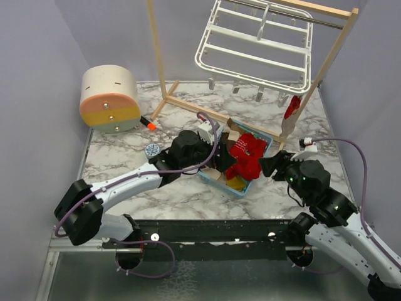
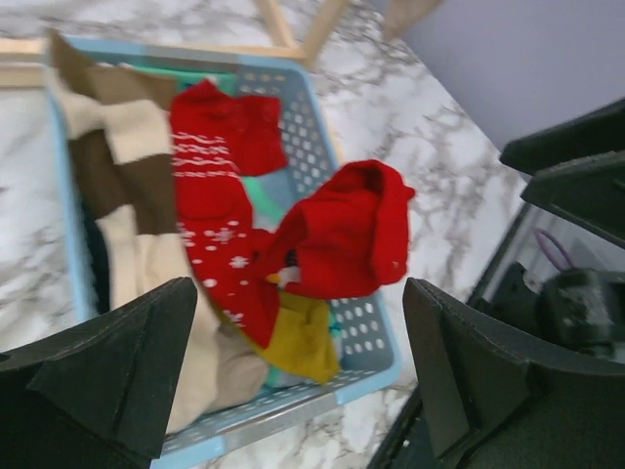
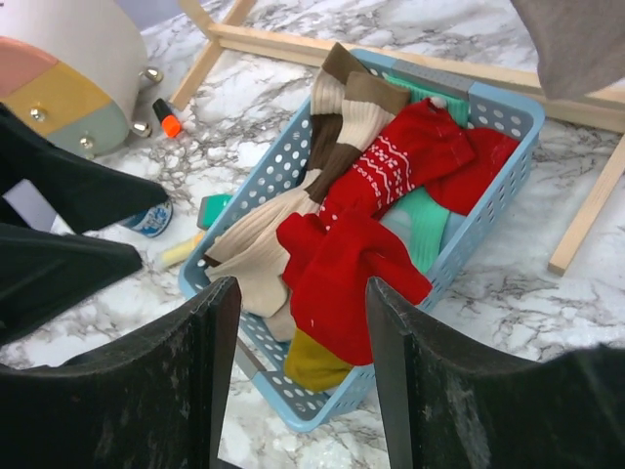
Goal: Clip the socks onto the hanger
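A blue basket (image 3: 520,106) of socks stands on the marble table. Uppermost in it is a bunched red sock (image 3: 347,283), with a white-patterned red sock (image 3: 386,166) and brown-and-cream socks (image 3: 256,234) lying around it. My left gripper (image 1: 223,160) is open above the basket, nothing between its fingers; in the left wrist view the red sock (image 2: 342,234) lies below and beyond its fingertips. At the basket's right my right gripper (image 1: 269,164) stands parted and empty. Overhead is the white hanger (image 1: 260,44) with its clips; a red-and-grey sock (image 1: 292,110) hangs at its right corner.
Wooden frame legs (image 1: 188,105) run behind the basket. A round striped drawer box (image 1: 109,97) and an orange-tipped marker (image 1: 148,123) are at the back left. The table's front left is clear.
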